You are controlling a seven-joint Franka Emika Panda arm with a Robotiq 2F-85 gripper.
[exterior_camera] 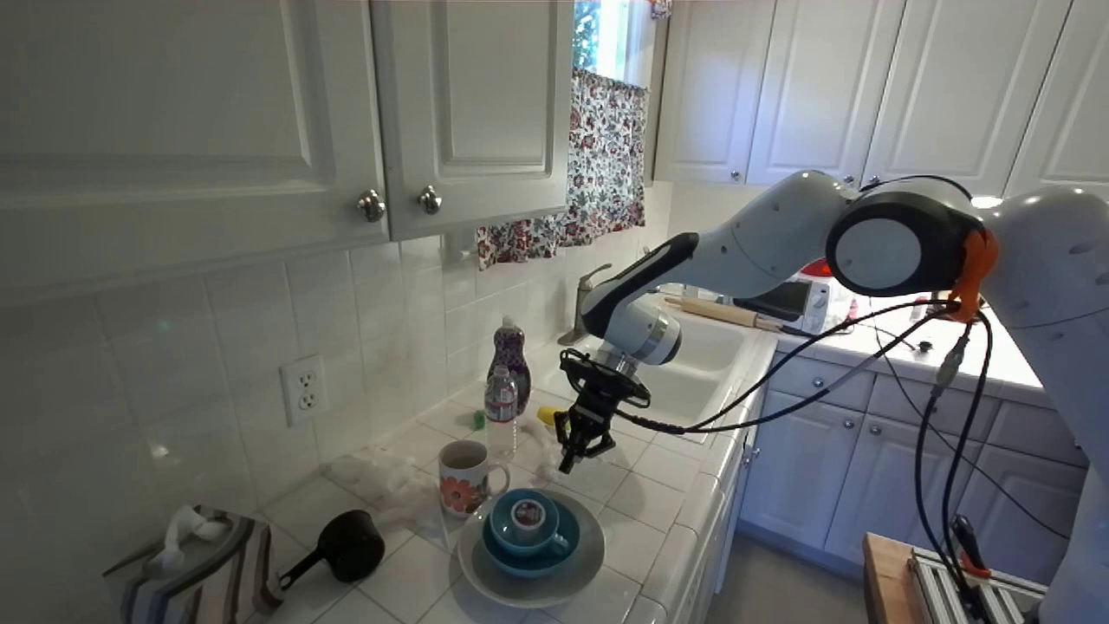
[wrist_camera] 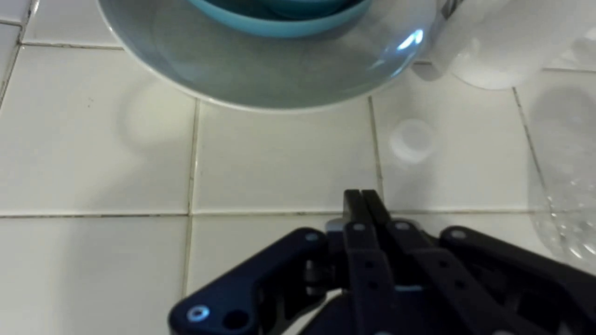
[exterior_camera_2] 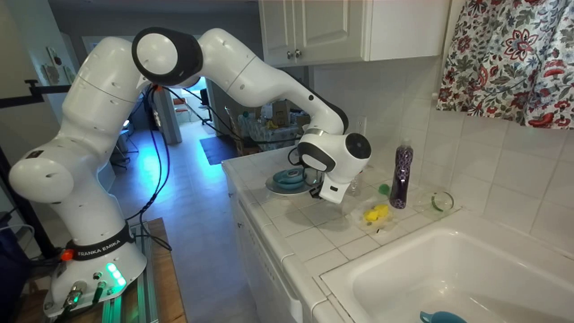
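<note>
My gripper is shut, its two fingertips together with nothing showing between them. It hangs above bare counter tiles, on the sink side of a wide grey plate [wrist_camera: 268,83]. On that plate sits a blue bowl [wrist_camera: 279,27], and in it a blue cup [exterior_camera: 509,516] with a small round labelled item [exterior_camera: 527,514] on top. A white mug with a flower print [exterior_camera: 462,483] stands beside the plate. A small translucent white cap [wrist_camera: 412,140] lies on the tiles ahead of the fingertips in the wrist view, apart from them.
A clear bottle [exterior_camera: 501,411] and a dark purple bottle [exterior_camera_2: 401,175] stand near the wall. Something yellow [exterior_camera_2: 376,212] lies by the sink [exterior_camera_2: 398,258], which holds a blue cup [exterior_camera_2: 442,317]. A black pot [exterior_camera: 351,545] lies farther left. Tiles along the counter's front are clear.
</note>
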